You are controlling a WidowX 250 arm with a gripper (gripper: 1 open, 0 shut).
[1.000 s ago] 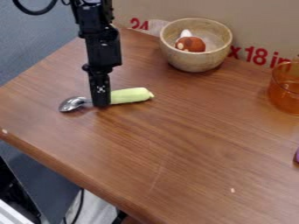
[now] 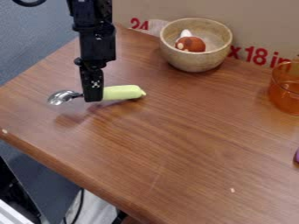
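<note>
A spoon or scoop with a shiny metal head (image 2: 62,97) and a pale yellow-green handle (image 2: 122,92) is held just above the left of the wooden table. My black gripper (image 2: 93,94) is down over its middle, between the metal head and the handle. Its fingers are closed on it.
A wooden bowl (image 2: 197,60) holding brown and white items stands at the back. An orange transparent container (image 2: 284,92) is at the right, with a small purple object (image 2: 295,157) at the right edge. The table's front and middle (image 2: 176,157) are clear.
My gripper and the utensil have shifted slightly to the left over the last second. The bowl and orange container have stayed in place.
</note>
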